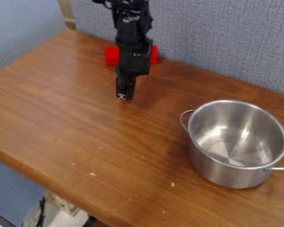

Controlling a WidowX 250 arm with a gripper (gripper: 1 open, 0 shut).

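The black robot arm reaches down from the top centre, and its gripper (pixel 125 93) is low over the wooden table (pixel 74 133), shut, with nothing visible between its fingertips. Behind the arm is a red object (pixel 113 55), partly hidden by it, near the back wall. A large steel pot (pixel 237 146) with two side handles stands at the right, apart from the gripper.
A grey wall (pixel 216 40) bounds the table at the back. The left and front of the tabletop are clear. The table's left edge drops to a blue surface, with cables at the lower left.
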